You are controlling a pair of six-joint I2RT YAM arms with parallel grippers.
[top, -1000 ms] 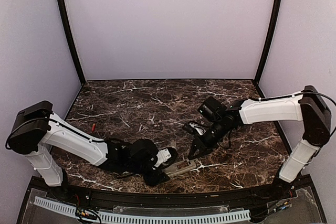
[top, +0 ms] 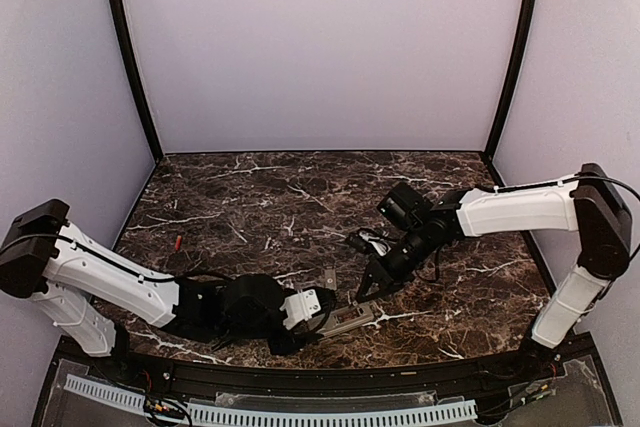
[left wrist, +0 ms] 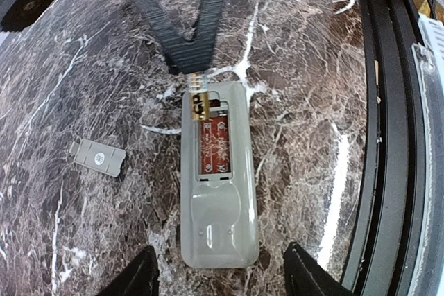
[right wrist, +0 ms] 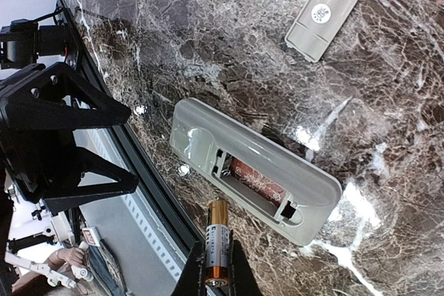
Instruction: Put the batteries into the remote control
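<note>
The grey remote control (left wrist: 218,220) lies on the marble table with its battery bay uncovered, red inside. My right gripper is shut on a gold-and-silver battery (right wrist: 217,237), held over the bay's upper end in the left wrist view and beside the remote in the right wrist view. My left gripper stands open at the remote's near end, nothing between its fingers. The grey battery cover (right wrist: 326,12) lies apart on the table, beside the remote.
A small red object (top: 178,243) lies at the left of the table. The table's dark front rail (left wrist: 378,136) runs close beside the remote. The back of the table is clear.
My left arm has shifted slightly near the remote in the top view. My right arm has barely moved.
</note>
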